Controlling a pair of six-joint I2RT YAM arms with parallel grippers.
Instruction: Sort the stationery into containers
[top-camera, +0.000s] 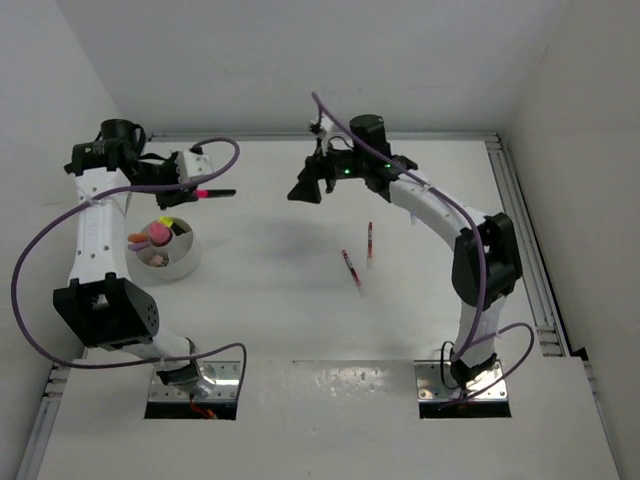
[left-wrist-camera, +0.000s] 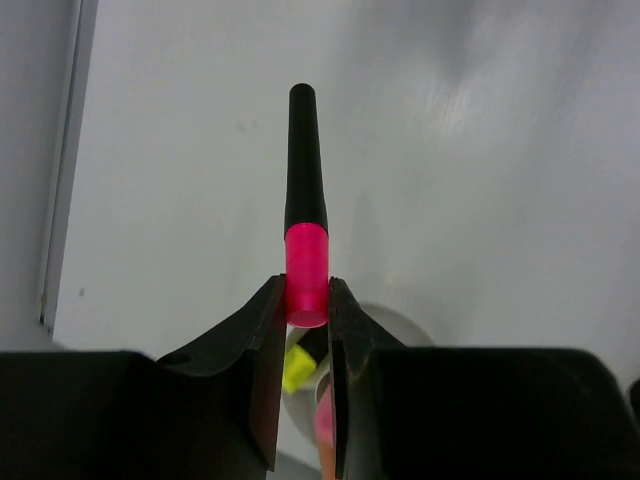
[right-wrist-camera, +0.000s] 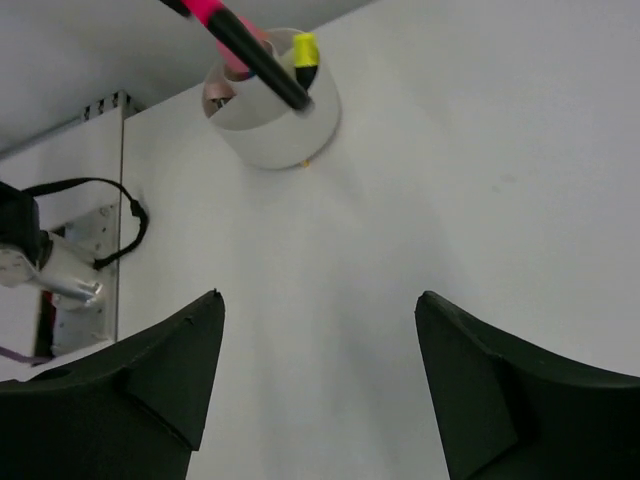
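Observation:
My left gripper is shut on a pink-and-black marker (left-wrist-camera: 305, 160), held above a white round container (top-camera: 183, 262) at the table's left. The container holds a yellow-and-black item, a pink item and others. My right gripper (top-camera: 305, 185) hangs open over the middle back of the table, nothing between its fingers. Two red pens (top-camera: 352, 270) (top-camera: 370, 240) lie on the right half of the table, and a blue pen at the back right is mostly behind the right arm.
The white table (top-camera: 275, 300) is clear in the middle and front. Walls and rails border it at the back and sides.

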